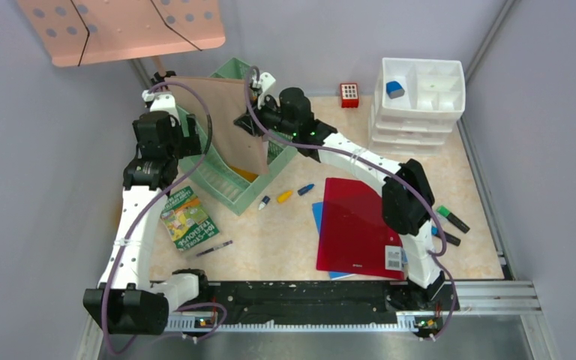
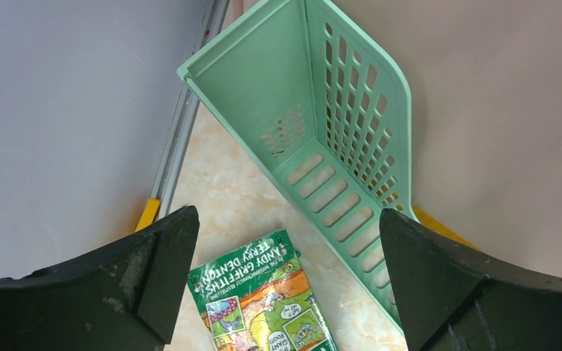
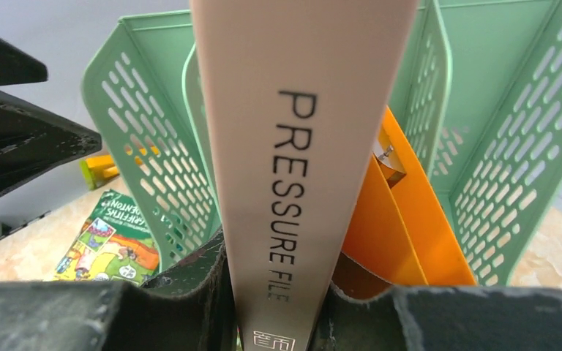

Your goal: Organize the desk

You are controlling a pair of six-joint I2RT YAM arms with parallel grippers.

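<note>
A beige pressure file stands upright in the green file holder, with an orange folder beside it. Its spine passes between the fingers of my right gripper, which sit against both sides. From above, the right gripper is at the file's right edge. My left gripper is open and empty over the holder's left side. Between its fingers I see the holder's empty left slot and part of a green comic book.
A black pen and several small markers lie in front of the holder. A red folder lies over a blue one. White drawers stand back right, near a red calculator-like block. Bare table shows at front centre.
</note>
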